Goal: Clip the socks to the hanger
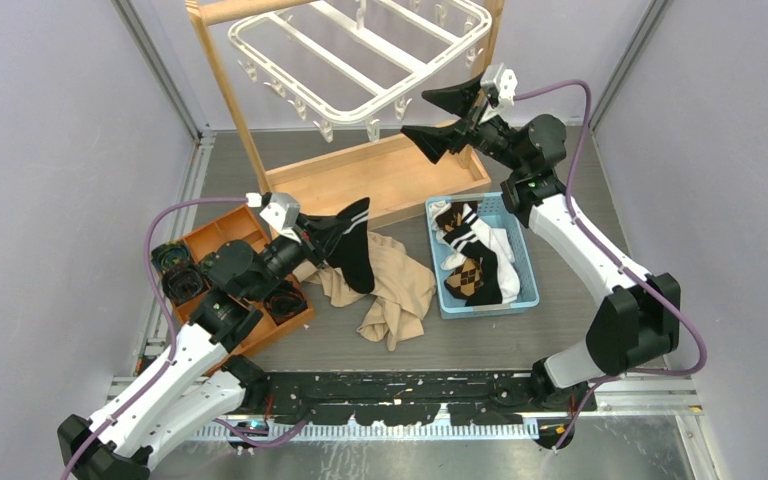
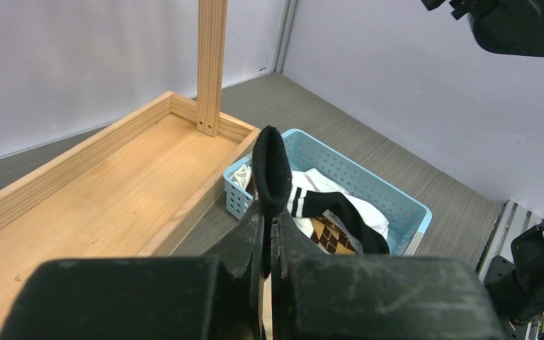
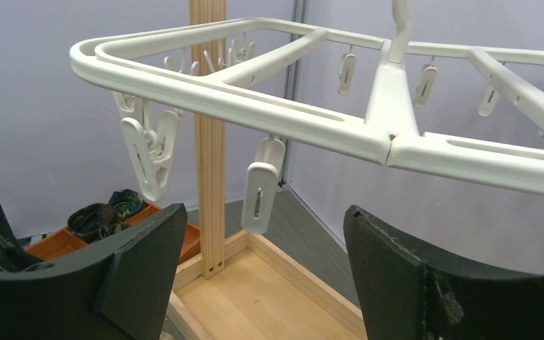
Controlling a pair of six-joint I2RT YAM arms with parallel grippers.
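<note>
A black sock (image 1: 358, 250) with white stripes hangs from my left gripper (image 1: 344, 224), which is shut on it near the striped end. In the left wrist view the sock (image 2: 272, 170) sticks up between the closed fingertips. The white hanger (image 1: 360, 62) is at the top of the top view, with clips dangling from its frame. My right gripper (image 1: 415, 114) stands open just right of the hanger's front corner, empty. In the right wrist view a clip (image 3: 258, 200) appears in the gap between the spread fingers, apparently farther off; another clip (image 3: 146, 152) hangs left of it.
A blue basket (image 1: 534, 275) holds several more socks. Beige cloth (image 1: 398, 290) lies on the floor below the held sock. An orange divided box (image 1: 222, 232) is partly under the left arm. The wooden stand (image 1: 380, 172) carries the hanger on posts.
</note>
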